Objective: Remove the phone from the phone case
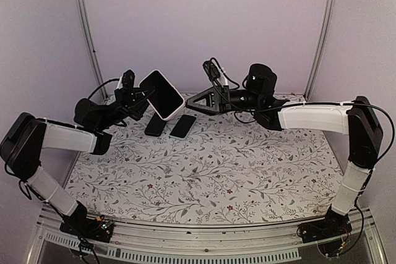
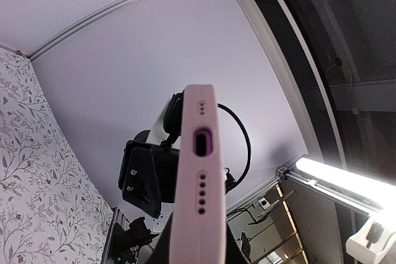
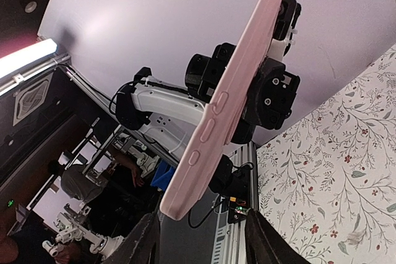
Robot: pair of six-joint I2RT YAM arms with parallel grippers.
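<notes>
A phone in a pale pink case [image 1: 162, 94] is held up in the air, tilted, dark face showing in the top view. My left gripper [image 1: 143, 94] is shut on it. The left wrist view shows the case's end [image 2: 197, 214] with its port opening. In the right wrist view the case's side [image 3: 216, 109] runs diagonally above the fingertips. My right gripper [image 1: 195, 100] is open a short way right of the phone, with nothing seen between its fingers.
Two dark flat phone-sized objects [image 1: 156, 125] [image 1: 183, 126] lie on the floral tabletop [image 1: 204, 177] between the arms. The front and middle of the table are clear.
</notes>
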